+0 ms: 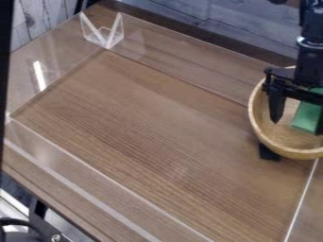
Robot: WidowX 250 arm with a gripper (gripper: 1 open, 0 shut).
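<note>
My black gripper (297,92) is at the right edge, over a round tan wooden bowl (266,127), its fingers apart and reaching down into the bowl. A green object (307,112) sits in the bowl, partly behind the gripper and the frame's edge. Whether the fingers touch it I cannot tell. A small black block (269,152) shows under the bowl's lower left rim.
The wooden tabletop (139,132) is bare in the middle and left. A clear plastic holder (104,30) stands at the back left corner. A grey wood-look wall borders the back left.
</note>
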